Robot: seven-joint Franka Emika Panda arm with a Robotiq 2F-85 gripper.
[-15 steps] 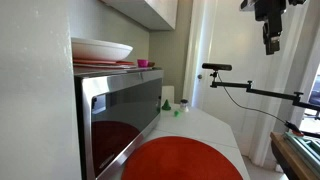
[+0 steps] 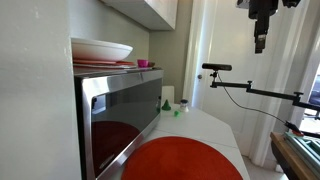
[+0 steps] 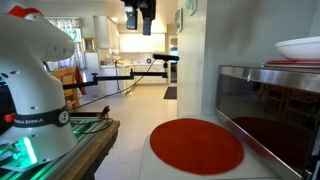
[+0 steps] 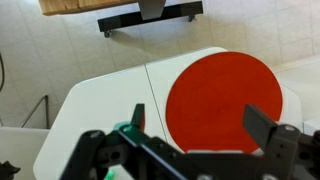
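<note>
A round red mat lies flat on the white counter; in the wrist view the red mat shows beneath my gripper. The fingers stand wide apart there, with nothing between them. High at the upper right of exterior view 1, my gripper hangs clear of the counter. Exterior view 2 shows the gripper at the top, also up in the air. Small green items stand at the counter's far end. One green item is partly hidden by a finger in the wrist view.
A dark-fronted oven lines one side of the counter, with a white bowl and a pink cup on top. A wooden edge borders the arm's side. The mat's surface is bare.
Mat, bowl and green items stay where they were.
</note>
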